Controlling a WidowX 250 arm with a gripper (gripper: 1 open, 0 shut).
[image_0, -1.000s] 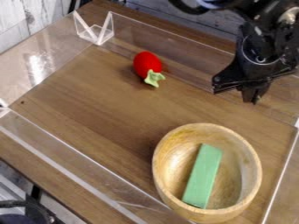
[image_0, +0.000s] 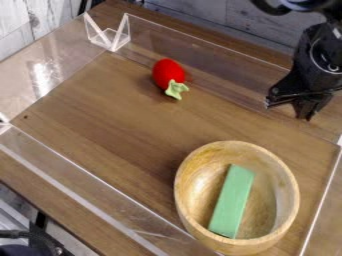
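Note:
A red toy with a green top (image_0: 168, 75), like a radish or strawberry, lies on the wooden board toward the upper middle. A light wooden bowl (image_0: 201, 175) sits at the lower right, holding a green rectangular block (image_0: 231, 200). My black gripper (image_0: 283, 101) hangs at the right edge, above and behind the bowl and apart from the toy. It looks shut, with nothing visible between its fingers.
Clear plastic walls (image_0: 94, 195) border the board. A clear bracket (image_0: 110, 32) stands at the upper left corner. The left and middle of the board are free.
My gripper has moved to the right, toward the edge of the view. The red toy, bowl and green block have stayed where they were.

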